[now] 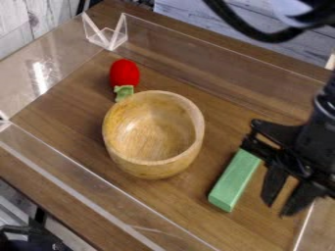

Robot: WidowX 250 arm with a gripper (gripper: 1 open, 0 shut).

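Observation:
The black gripper [280, 167] is at the right of the table, just right of a green block [233, 181] that lies on the wood; it looks shut, with nothing visible between its fingers. A wooden bowl [153, 134] sits left of the block, and a red object with a pale green end [124, 75] lies behind the bowl.
A clear plastic holder [108, 32] stands at the back left. The wooden table [210, 59] has free room at the back and left of the bowl, with edges at left and front.

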